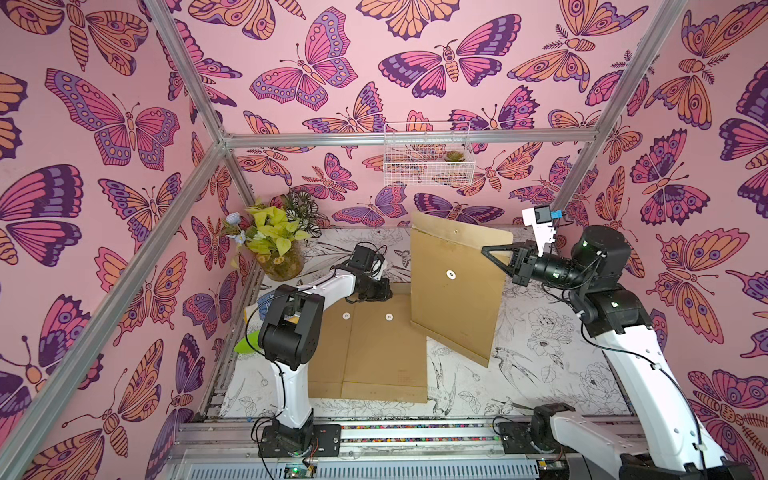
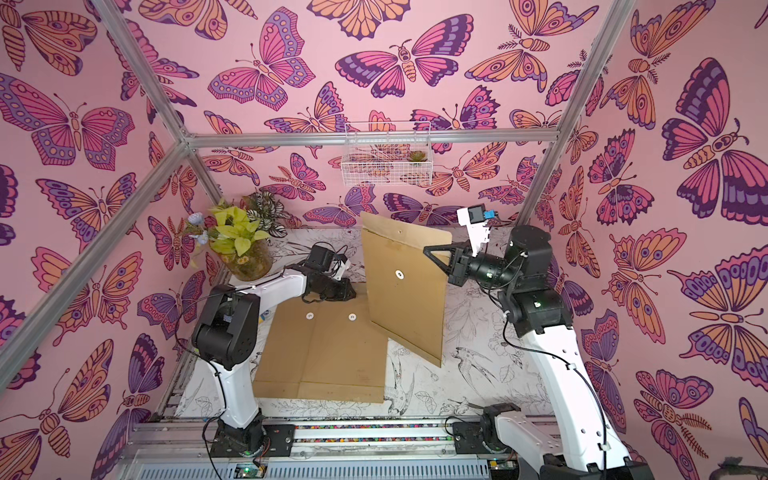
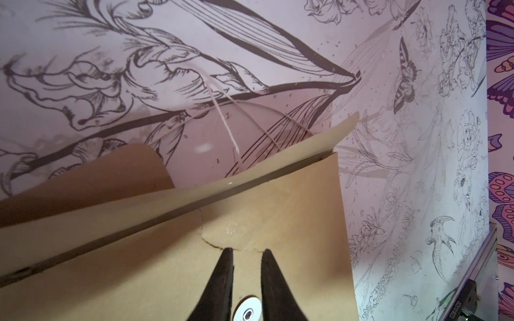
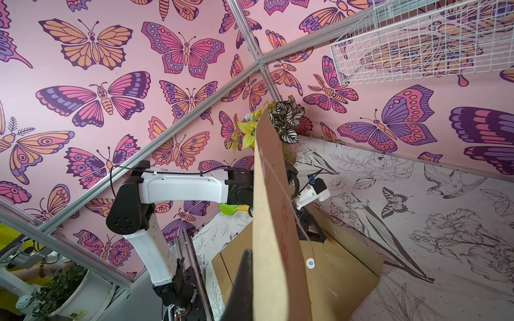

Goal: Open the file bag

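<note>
A brown file bag [image 1: 456,304] with a white button hangs upright and tilted in the middle of the scene. My right gripper [image 1: 485,251] is shut on its right edge; in the right wrist view the bag [image 4: 266,224] appears nearly edge-on, covering much of the grip. Flat on the table lie brown file bags [image 1: 384,360] with two white buttons showing. Over their far end, low down, is my left gripper, its fingers apart with nothing between them. A white button [image 3: 248,310] and a partly raised flap [image 3: 278,160] appear close to it.
A plant in a glass vase [image 1: 280,260] stands at the back left, close to the left arm. A white wire basket [image 1: 429,172] hangs on the back wall. Right of the bags, the patterned table [image 1: 552,352] is clear.
</note>
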